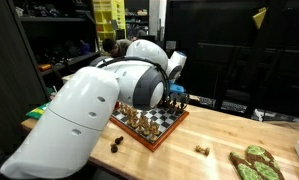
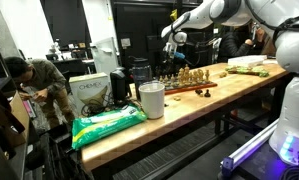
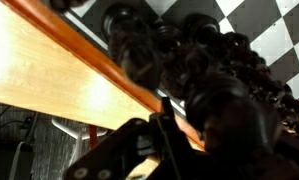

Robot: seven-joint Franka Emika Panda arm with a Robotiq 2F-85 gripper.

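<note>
Black and light-brown chess pieces stand on a chessboard [image 1: 151,144] with a reddish-brown border. The light-brown pieces [image 1: 141,122] are on the near side in exterior view 1, and the dark ones are toward the far side. My gripper [image 1: 176,95] points down among the dark pieces near the board's far edge. In the wrist view, dark pieces [image 3: 134,48] crowd around blurred black gripper parts near the board's border. Dark shapes overlap there, so neither how far the fingers stand apart nor anything between them can be made out.
Two small dark pieces [image 1: 116,144] lie off the board at its near side, and a light-brown piece [image 1: 202,150] lies to its right. A green patterned item [image 1: 254,163] is at the table's right. Bare wood [image 1: 224,130] stretches between it and the board. A person [image 2: 49,85] is at the left in exterior view 2.
</note>
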